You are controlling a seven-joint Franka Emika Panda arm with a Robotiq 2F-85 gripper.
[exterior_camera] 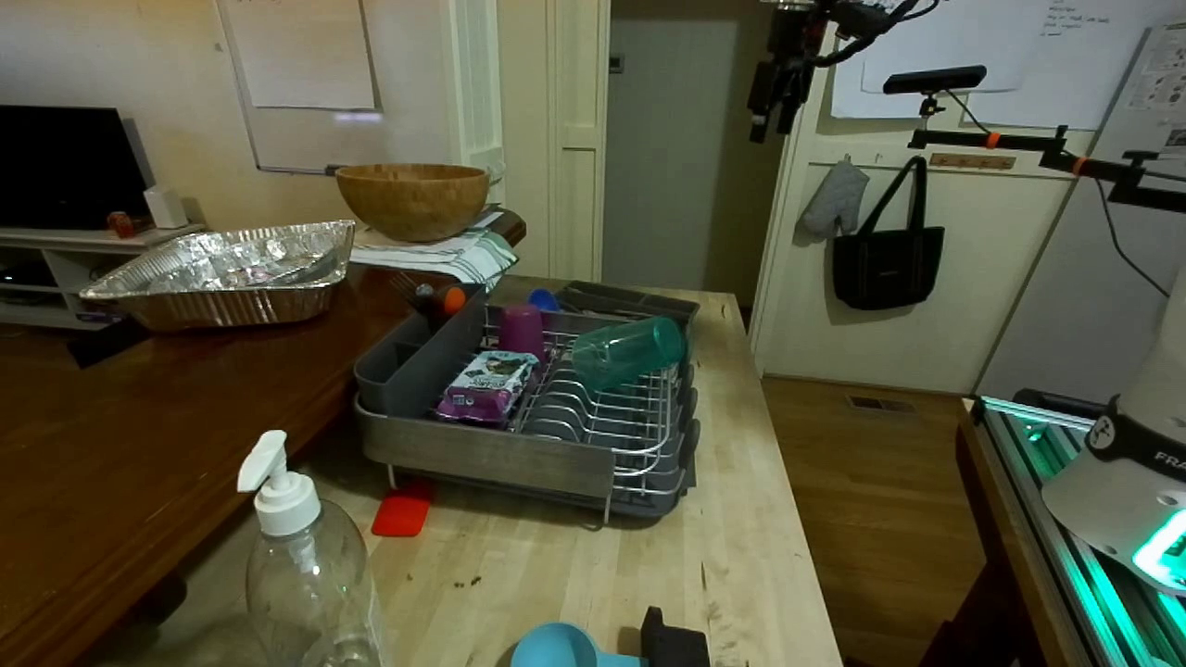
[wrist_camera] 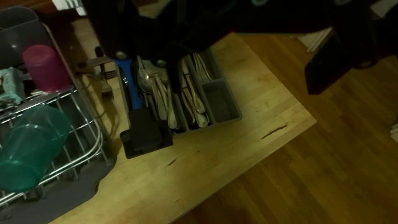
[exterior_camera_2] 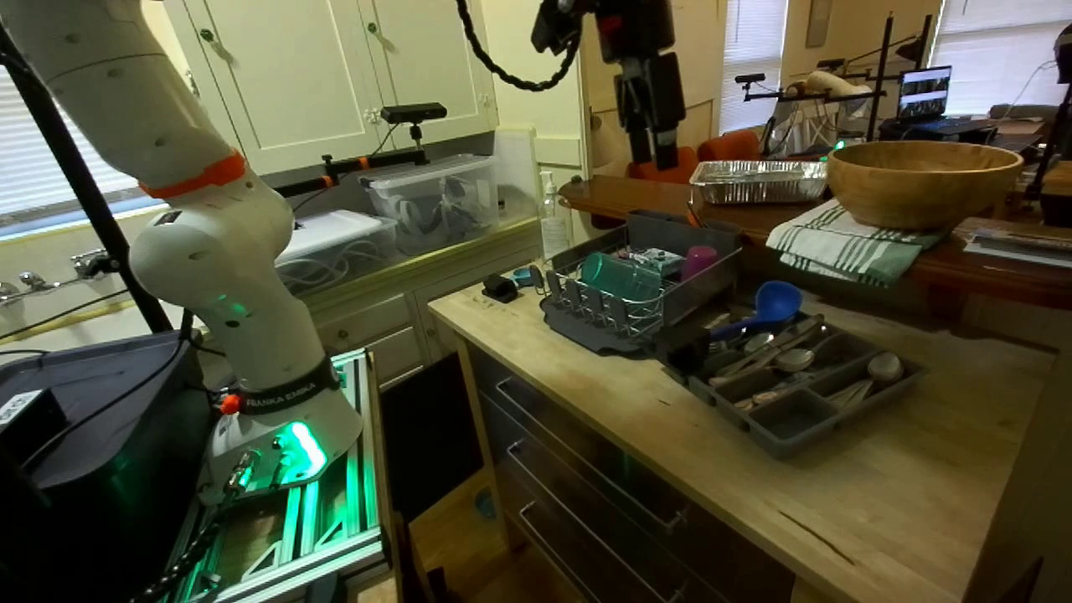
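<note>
My gripper (exterior_camera: 775, 117) hangs high in the air, well above the counter. In the wrist view its dark fingers (wrist_camera: 323, 69) stand wide apart with nothing between them. The grey dish rack (exterior_camera: 489, 456) holds a green clear cup (exterior_camera: 629, 352) lying on its side, a purple cup (exterior_camera: 522, 330) and a purple-and-white packet (exterior_camera: 486, 385). Beside the rack lies a grey cutlery tray (exterior_camera_2: 789, 442), filled with several metal spoons and forks and a blue ladle (exterior_camera_2: 778, 301). Part of the tray is hidden behind my gripper in the wrist view.
A clear pump bottle (exterior_camera: 306, 584) and a light-blue scoop (exterior_camera: 556, 645) stand near the counter's close end. The brown table bears a foil pan (exterior_camera: 239, 306) and a wooden bowl (exterior_camera: 413, 202). Bare wooden counter (exterior_camera_2: 904, 502) lies in front of the tray.
</note>
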